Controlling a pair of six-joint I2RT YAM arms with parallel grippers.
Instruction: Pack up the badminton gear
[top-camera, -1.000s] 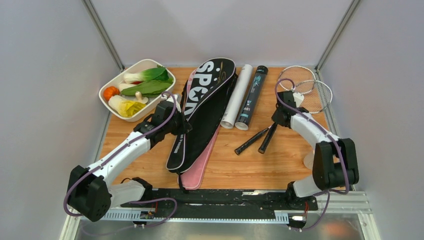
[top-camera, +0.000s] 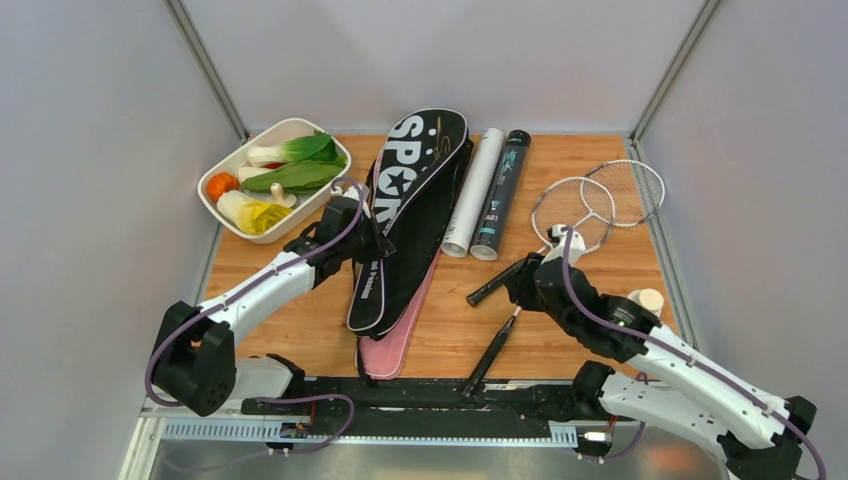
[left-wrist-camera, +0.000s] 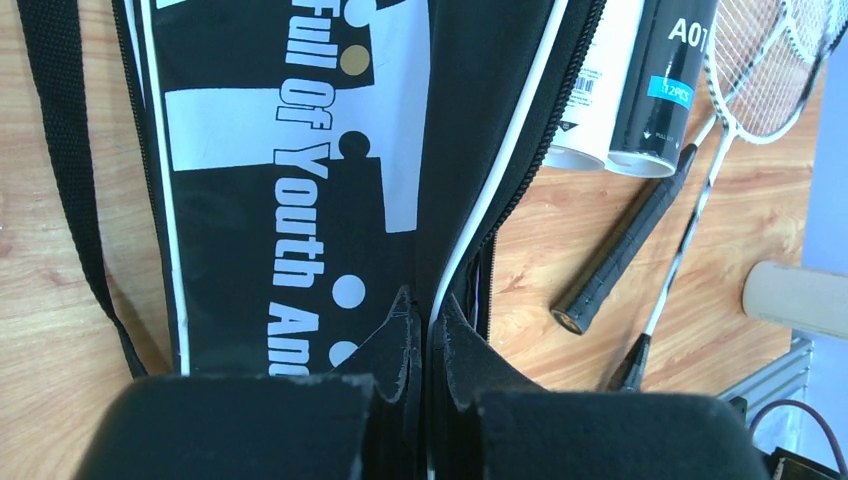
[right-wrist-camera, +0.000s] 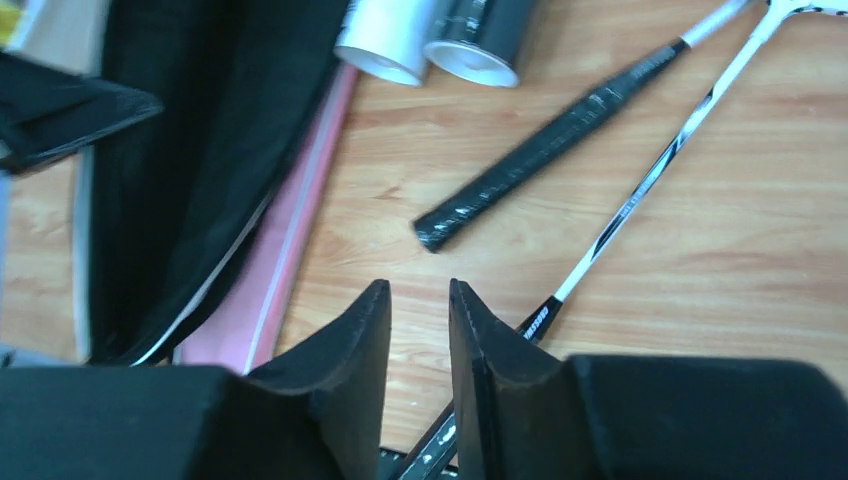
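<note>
The black racket bag (top-camera: 410, 230) lies mid-table over a pink bag (top-camera: 395, 345). My left gripper is shut on the black bag's zip edge. A white tube (top-camera: 470, 195) and a dark tube (top-camera: 500, 195) lie beside the bag. Two rackets rest on the right, with dark grips (top-camera: 490, 285); their heads (top-camera: 560, 210) overlap. My right gripper hangs over the table above the rackets' handles, part open, with nothing visible between its fingers.
A white basket of vegetables (top-camera: 228, 226) stands at back left. A small white cylinder (top-camera: 648, 300) sits at the right. Walls border the table; wood is bare around the handles.
My right arm has moved toward the front. One racket has shifted, its head swinging and its grip now reaching the front edge. My left gripper stays on the bag.
</note>
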